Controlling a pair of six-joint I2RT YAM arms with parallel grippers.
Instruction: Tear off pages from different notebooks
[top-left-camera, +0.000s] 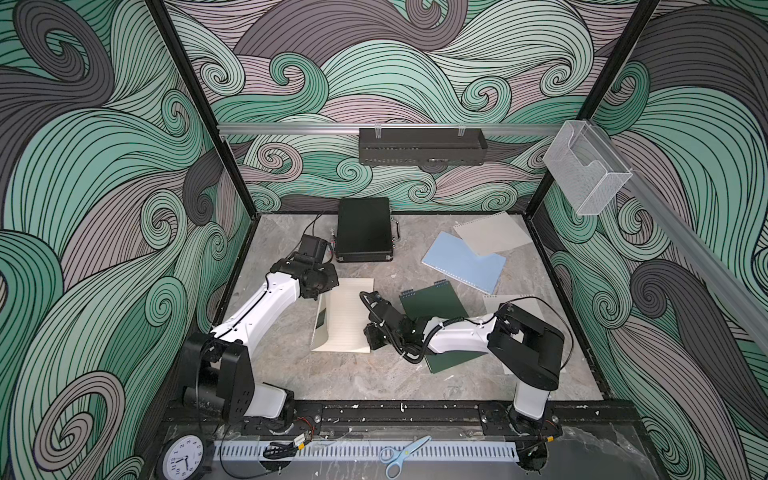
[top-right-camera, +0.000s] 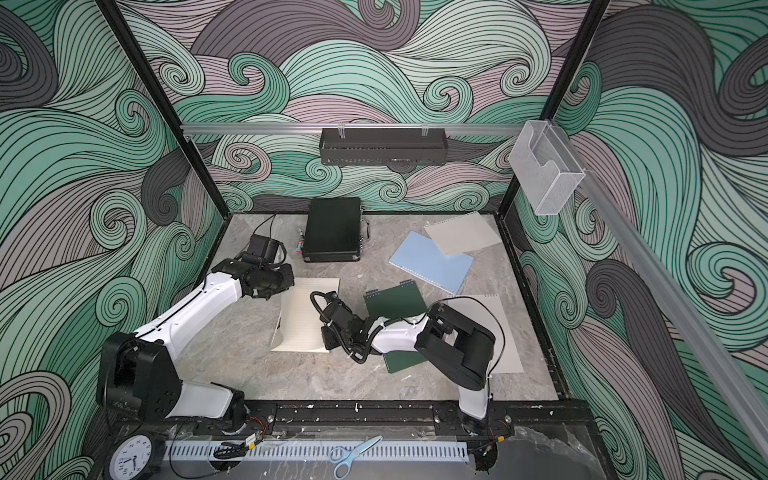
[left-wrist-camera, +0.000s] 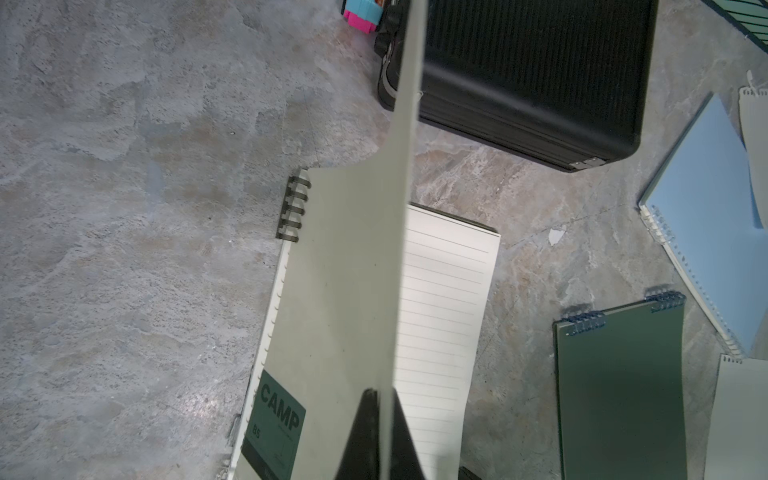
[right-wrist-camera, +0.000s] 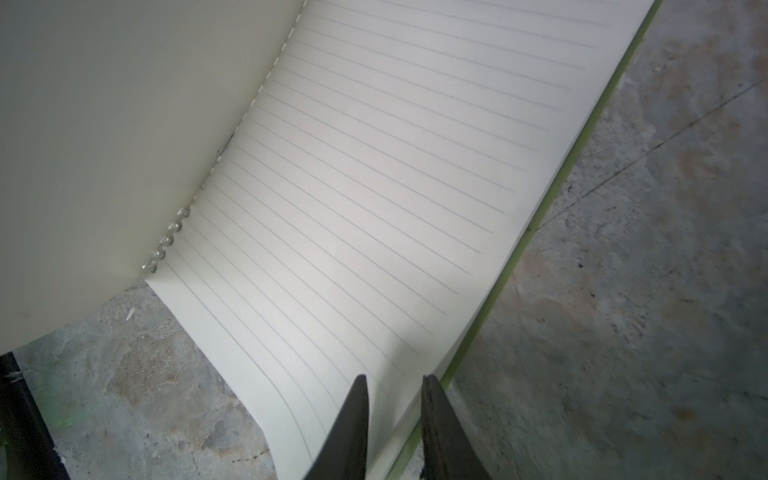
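Observation:
The light spiral notebook (top-left-camera: 348, 316) lies at the left middle of the table, its ruled page (left-wrist-camera: 440, 304) uncovered. Its cover (left-wrist-camera: 336, 264), with a green CAMP label, is lifted and curved upright. My left gripper is shut on the cover's edge, which runs between its fingertips in the left wrist view. At the notebook's free side, my right gripper is partly open. Its two fingers straddle the edge of the ruled page near a corner in the right wrist view, with a visible gap between them. Contact with the page is unclear.
A dark green notebook (top-left-camera: 432, 301) lies partly under my right arm. Farther right are a blue notebook (top-left-camera: 464, 261), a grey sheet or pad (top-left-camera: 494, 232) and a whitish one (top-right-camera: 504, 328). Behind the open notebook sits a black case (top-left-camera: 365, 228).

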